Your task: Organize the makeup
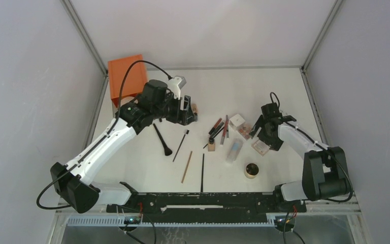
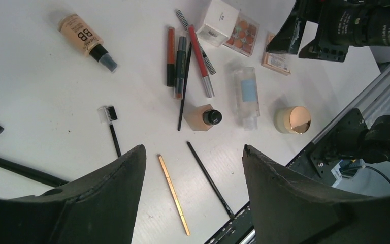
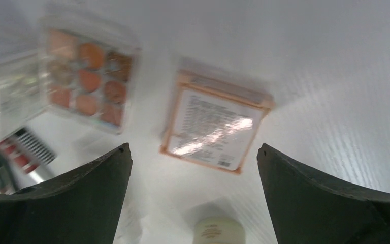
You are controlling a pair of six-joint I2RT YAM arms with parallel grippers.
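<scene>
Makeup lies scattered on the white table: a BB foundation tube [image 2: 81, 35], pencils and tubes [image 2: 200, 61], a second foundation bottle [image 2: 199, 119], brushes [image 1: 161, 140], a clear bottle [image 2: 247, 94], a round jar [image 2: 290, 120], a white box [image 2: 217, 20] and an eyeshadow palette [image 3: 87, 76]. My left gripper hangs over the middle-left, fingers apart and empty. My right gripper is open above a square compact [image 3: 210, 129], nothing held; that wrist view is blurred.
An orange organizer [image 1: 126, 71] stands at the back left, partly behind my left arm. The back centre and back right of the table [image 1: 223, 86] are clear.
</scene>
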